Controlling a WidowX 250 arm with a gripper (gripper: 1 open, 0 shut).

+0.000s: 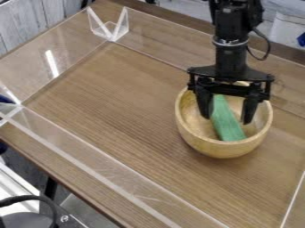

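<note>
A tan bowl (199,142) sits on the wooden table at the right of the camera view, with a green elongated object (224,126) lying inside it. My black gripper (226,109) hangs over the bowl from above, open, its fingers spread to either side above the green object, whose far end is partly hidden by the gripper.
The wooden table (107,89) is clear to the left and in front. A clear acrylic V-shaped piece stands near the back left. A black cable shows at the bottom-left corner beyond the edge.
</note>
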